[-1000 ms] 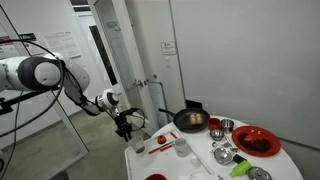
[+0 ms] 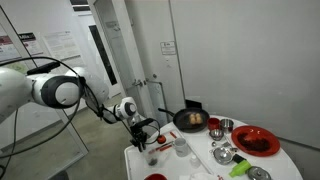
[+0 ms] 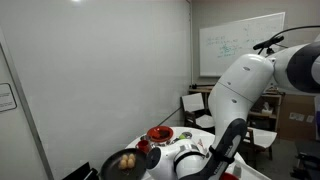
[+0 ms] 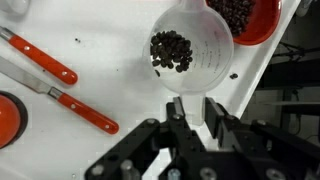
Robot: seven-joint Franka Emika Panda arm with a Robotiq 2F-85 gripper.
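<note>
A pale translucent cup (image 4: 208, 62) holding some dark beans (image 4: 171, 50) fills the top middle of the wrist view. My gripper is shut on a pale part of the cup's near side, between its dark fingers. In exterior view 1 the gripper (image 2: 140, 147) is low over the left end of the white table, with the cup (image 2: 151, 157) below and to its right. A red bowl (image 4: 267, 18) with more dark beans lies just beyond the cup at the top right of the wrist view. Whether the cup touches the table cannot be told.
Two red-handled utensils (image 4: 89, 114) and a red round object (image 4: 8, 119) lie left of the cup. A dark pan (image 2: 191, 121), a white cup (image 2: 181, 147), a red plate (image 2: 255, 140) and metal pots stand farther along the table. The table's edge is close on the right.
In exterior view 1 my gripper and the cup have moved right and toward the camera, nearer the red bowl. The other things on the table look unmoved.
</note>
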